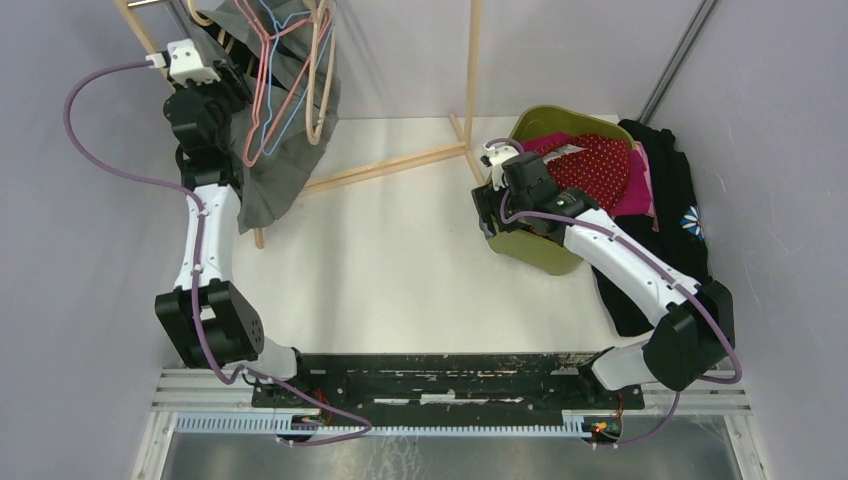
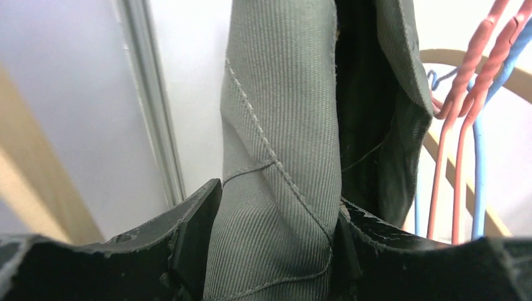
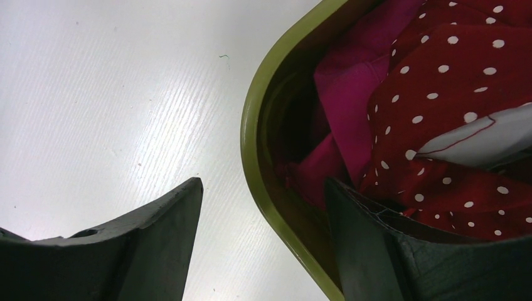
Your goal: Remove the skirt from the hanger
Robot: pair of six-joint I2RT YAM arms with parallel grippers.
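The grey skirt (image 1: 275,175) hangs from the rack at the upper left, its upper part hidden among hangers. In the left wrist view a seamed fold of the skirt (image 2: 276,144) fills the space between the fingers of my left gripper. Those fingers stand well apart, so the gripper looks open around the cloth. Which hanger bears the skirt cannot be made out. Over the left rim of the green bin, my right gripper is open and empty, with one finger above the bin and the other above the table.
Pink and blue hangers (image 1: 268,100) and a wooden hanger (image 1: 330,85) dangle right of the skirt. The green bin (image 1: 548,253) holds red dotted and magenta cloth; black clothing (image 1: 680,220) lies beside it. The mid-table is bare, crossed behind by a wooden bar (image 1: 390,165).
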